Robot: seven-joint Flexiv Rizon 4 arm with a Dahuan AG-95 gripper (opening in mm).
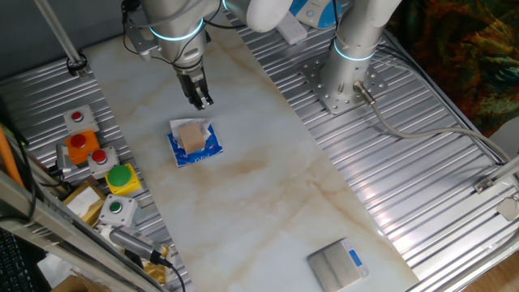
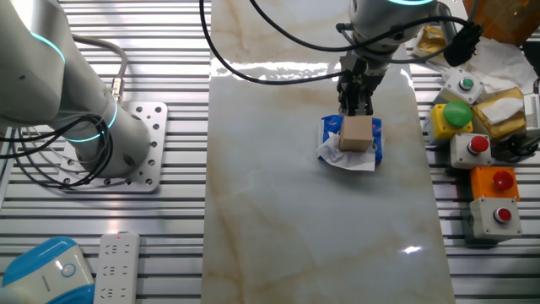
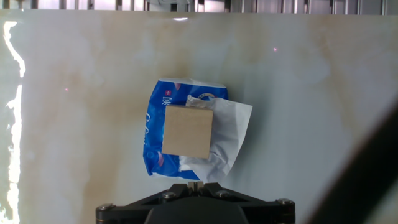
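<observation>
A plain wooden block (image 3: 187, 131) rests on top of a blue tissue pack (image 3: 155, 149). White tissue (image 3: 231, 130) sticks out from under the block on one side. My black gripper is above the table, beside the pack and apart from the block. Its fingertips meet in the wrist view, and nothing shows between them. In exterior view 1 the gripper (image 1: 201, 104) hangs just behind the pack (image 1: 185, 156). From exterior view 2, the block (image 2: 356, 133) stands in front of the fingertips and partly covers that area.
A small silver scale (image 1: 334, 268) lies at the table's near end in exterior view 1. Several button boxes, one with a green button (image 1: 119, 176), line one side. The marble-patterned top (image 1: 243, 211) is bare between pack and scale. A dark cable (image 2: 278, 82) crosses exterior view 2.
</observation>
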